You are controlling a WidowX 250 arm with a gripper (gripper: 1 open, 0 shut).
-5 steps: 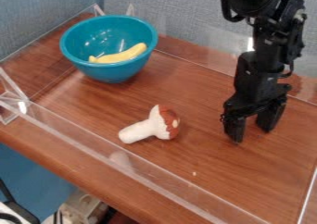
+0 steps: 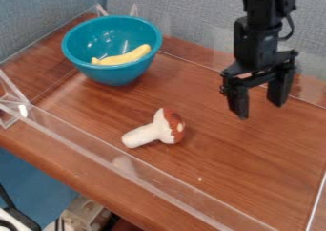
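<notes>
A teal bowl (image 2: 117, 65) at the upper left holds a yellow banana (image 2: 122, 55). A toy mushroom (image 2: 154, 131) with a white stem and red-and-white cap lies on its side on the wooden table (image 2: 230, 168). My black gripper (image 2: 257, 97) hangs over the right part of the table, open with nothing between its fingers, above and to the right of the mushroom.
Clear low walls edge the table at the left front, back and right. Grey padded walls stand behind. The right of the table is bare.
My gripper has risen and shifted slightly left over the last second. The bowl, banana and mushroom have not moved.
</notes>
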